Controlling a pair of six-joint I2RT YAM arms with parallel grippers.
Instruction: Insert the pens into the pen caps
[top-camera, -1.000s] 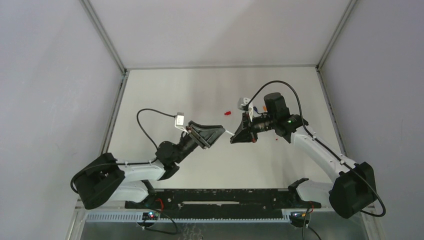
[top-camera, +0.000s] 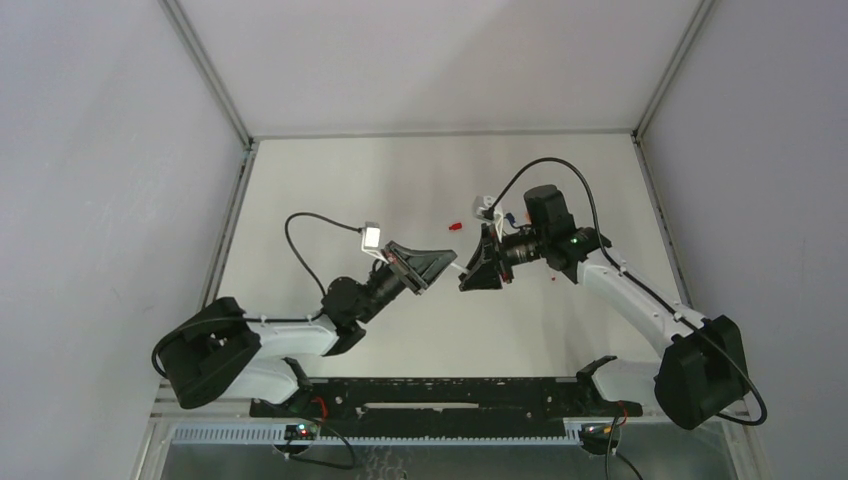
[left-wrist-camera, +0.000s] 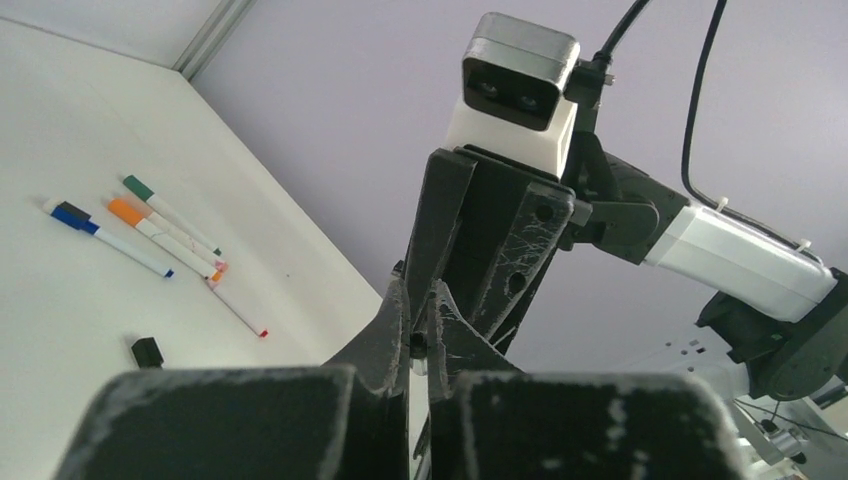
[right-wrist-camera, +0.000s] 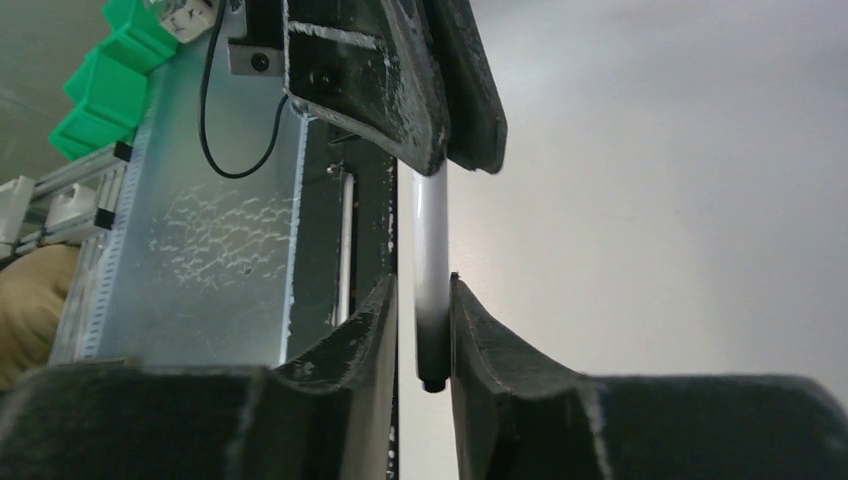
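My left gripper (top-camera: 432, 268) and right gripper (top-camera: 472, 273) face each other over the table's middle. My left gripper is shut on a white pen (right-wrist-camera: 432, 260), whose black tip end points into the right gripper's fingers. In the right wrist view, that end lies between the right fingers, which stand part open around it; whether they touch it I cannot tell. In the left wrist view, several capped markers, blue (left-wrist-camera: 130, 250), orange (left-wrist-camera: 165, 235) and green (left-wrist-camera: 175, 210) among them, lie on the table, with a loose black cap (left-wrist-camera: 147, 352). A red cap (top-camera: 455, 226) lies near the back middle.
The white table (top-camera: 330, 180) is clear at the back left and front. Walls stand at the back and both sides. Green bins (right-wrist-camera: 110, 95) show beyond the front edge in the right wrist view.
My left gripper has edged right toward the right gripper with the pen. The right gripper's fingers appear a little wider apart, and its arm has shifted slightly.
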